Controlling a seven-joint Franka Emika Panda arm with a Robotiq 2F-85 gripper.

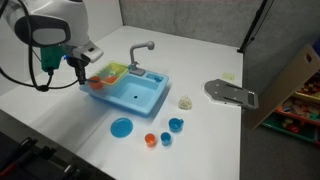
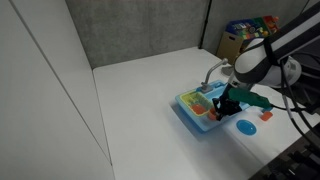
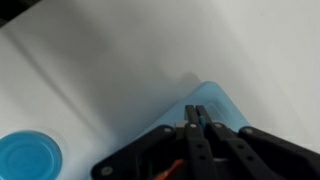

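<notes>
A blue toy sink [image 1: 138,95] with a grey tap [image 1: 142,48] stands on the white table. Its left end holds a green-yellow rack [image 1: 113,73] and orange pieces [image 1: 108,79]. My gripper [image 1: 84,78] points down at the sink's near left corner, close to the orange pieces. In exterior view 2 it hangs over the sink's near edge, beside an orange piece [image 2: 212,116]. The wrist view has the dark fingers [image 3: 192,118] close together above a pale blue corner of the sink [image 3: 212,97], with some orange [image 3: 172,170] beneath. What lies between the fingertips is too dark to make out.
A blue plate [image 1: 121,128], an orange cup [image 1: 150,140] and blue cups [image 1: 176,125] lie in front of the sink. To its right are a pale lump [image 1: 185,102] and a grey tray [image 1: 230,94]. A toy shelf [image 1: 298,100] stands at far right.
</notes>
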